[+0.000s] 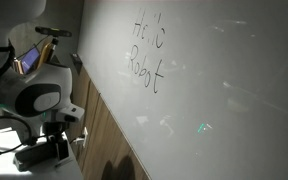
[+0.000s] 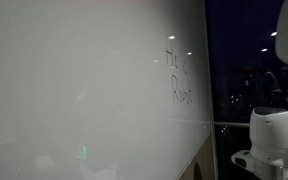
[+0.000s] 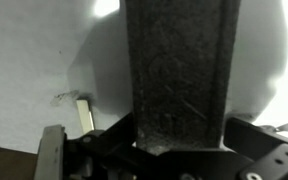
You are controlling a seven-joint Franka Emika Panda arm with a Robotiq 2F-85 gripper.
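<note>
A long dark grey block, perhaps an eraser (image 3: 179,65), fills the middle of the wrist view. My gripper stands open at its near end, one finger (image 3: 50,150) to the left and the other to the right. Whether either finger touches the block cannot be seen. In exterior view 1 the gripper (image 1: 56,143) is low at the left, over the dark block (image 1: 34,154) on a white surface. Black handwriting reading "Hello Robot" (image 1: 147,68) is on the whiteboard (image 1: 224,60).
A small pale stick (image 3: 85,115) lies left of the block, beside a dark smudge. The whiteboard shows a small green reflection (image 1: 202,128). Wooden panelling (image 1: 106,140) runs below the board's edge. Exterior view 2 shows the arm (image 2: 273,135) at the right.
</note>
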